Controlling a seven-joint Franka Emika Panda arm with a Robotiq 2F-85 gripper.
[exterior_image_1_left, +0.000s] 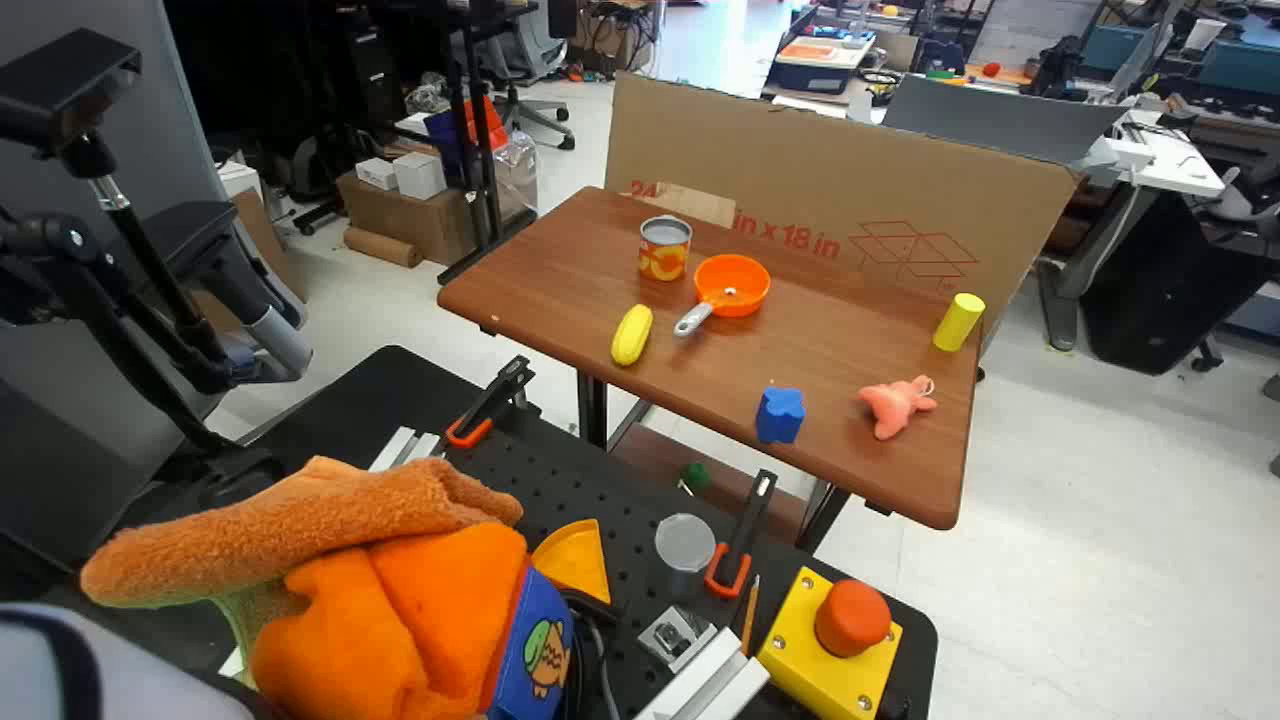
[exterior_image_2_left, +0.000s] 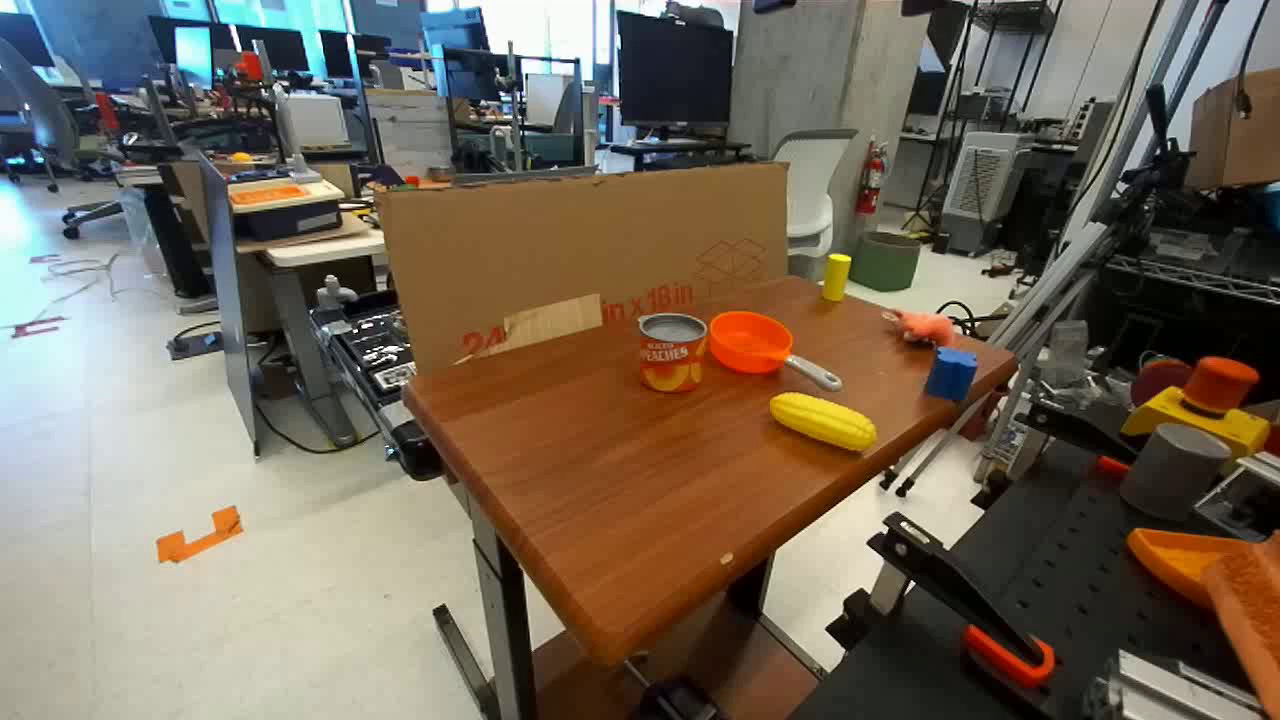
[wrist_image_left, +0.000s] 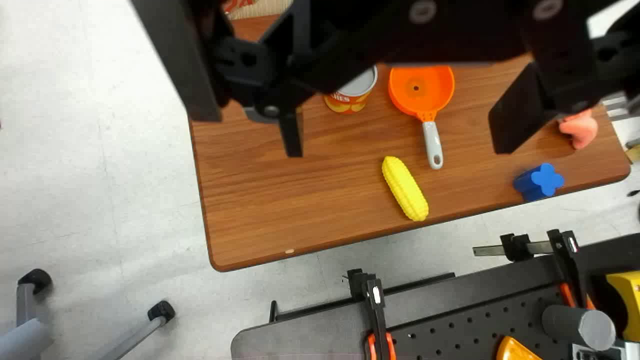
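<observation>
Seen from above in the wrist view, my gripper is open, its two dark fingers wide apart with nothing held between them. Below them on the brown table (wrist_image_left: 270, 204) lie a yellow corn cob (wrist_image_left: 405, 188) and an orange strainer-like pan (wrist_image_left: 421, 90) with a grey handle. A peaches can (exterior_image_2_left: 672, 352) stands upright beside the pan; the gripper partly covers it in the wrist view. Toward the other end are a blue flower-topped block (exterior_image_1_left: 780, 415), a pink soft toy (exterior_image_1_left: 896, 406) and an upright yellow cylinder (exterior_image_1_left: 959, 322).
A cardboard sheet (exterior_image_1_left: 828, 180) stands along the table's far edge. Across a gap from the near edge is a black pegboard bench (exterior_image_1_left: 624, 480) with clamps, a grey cylinder (exterior_image_1_left: 685, 544) and a red-and-yellow button box (exterior_image_1_left: 830, 642). The table's left part is bare.
</observation>
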